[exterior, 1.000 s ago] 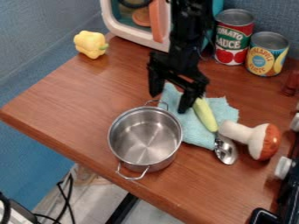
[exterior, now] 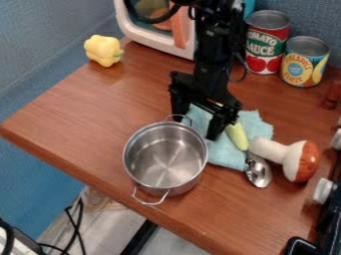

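Note:
My black gripper (exterior: 200, 106) hangs over the back part of a light blue cloth (exterior: 256, 127), just behind the steel pot (exterior: 164, 157); whether its fingers are open or shut is hard to tell. A pale yellow-green item (exterior: 237, 136) lies on the cloth in front of it. A steel spoon (exterior: 258, 171) and a toy mushroom (exterior: 293, 157) are at the right.
A yellow pepper (exterior: 104, 48) is at the back left. A toy microwave (exterior: 160, 35), tomato sauce can (exterior: 266, 40) and second can (exterior: 304, 65) stand behind. Black items line the right edge. The table's left part (exterior: 94, 120) is clear.
My arm and gripper have shifted slightly lower and forward, covering more of the pale yellow-green item. The pot and the other objects look unmoved.

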